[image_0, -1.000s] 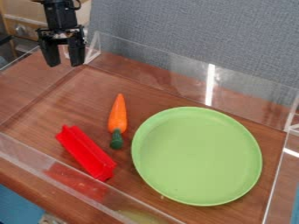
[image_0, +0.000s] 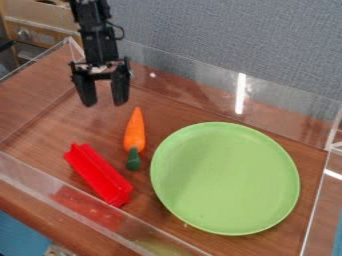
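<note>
My black gripper (image_0: 103, 92) hangs open over the back left of the wooden surface, its fingers apart with nothing between them. Below and to the right of it lies an orange carrot (image_0: 135, 130) with a green top, its tip pointing toward the back. A red oblong object (image_0: 98, 174) lies front left of the carrot. A large light green plate (image_0: 226, 178) fills much of the right half, just right of the carrot.
Clear low walls (image_0: 278, 120) border the wooden surface, with a grey panel (image_0: 234, 45) behind. The wood (image_0: 47, 125) at the left is bare.
My gripper has moved right and down toward the front, closer to the carrot. The carrot, red object and plate have not moved.
</note>
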